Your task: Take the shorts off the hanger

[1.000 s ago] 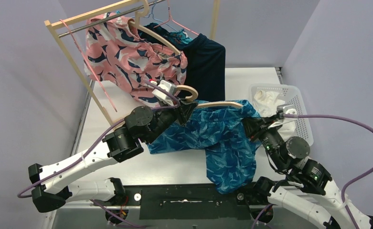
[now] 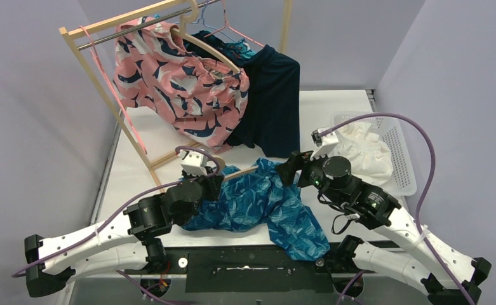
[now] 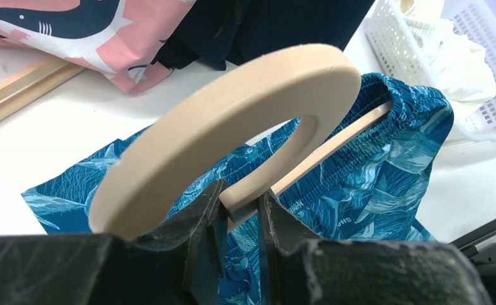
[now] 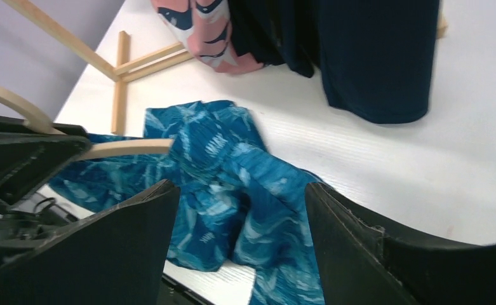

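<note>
My left gripper is shut on the neck of a wooden hanger, just below its curved hook (image 3: 232, 101). The hanger's bar (image 2: 241, 173) points right, and in the left wrist view its far end runs into the gathered waistband of the blue patterned shorts (image 3: 378, 171). The shorts (image 2: 245, 200) lie crumpled over the table front, one leg reaching down over the front edge. Beside the waistband end, my right gripper (image 2: 283, 168) stands open. In the right wrist view its fingers (image 4: 150, 213) are wide apart, with the shorts (image 4: 213, 184) visible beyond and no cloth gripped.
Pink shark-print shorts (image 2: 181, 82) and dark navy shorts (image 2: 274, 95) hang on the wooden rack (image 2: 96, 82) behind. A white basket (image 2: 407, 168) with pale cloth stands at the right, close to my right arm. Bare table shows between the rack and the basket.
My left gripper has drawn the hanger left and toward the front. The right gripper swung left. The shorts went from spread out to bunched.
</note>
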